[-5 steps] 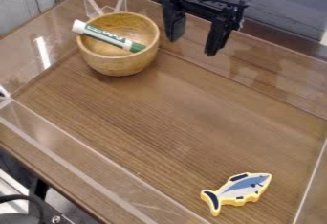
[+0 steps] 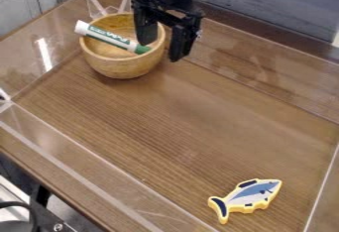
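My gripper (image 2: 167,36), black, hangs from the top of the camera view over the right part of a round wooden bowl (image 2: 122,64), standing open. In the bowl a white tube with a green label (image 2: 111,36) lies tilted against the rim, its left end raised over the edge. A toy fish (image 2: 247,196) in pale yellow, blue and white lies flat at the lower right, well apart from the gripper.
The wooden table (image 2: 172,132) is otherwise clear in the middle and on the right. A pale wall runs along the back. Black cables show at the lower left corner.
My gripper has moved left from above the bare table toward the bowl. The bowl, tube and fish look unmoved.
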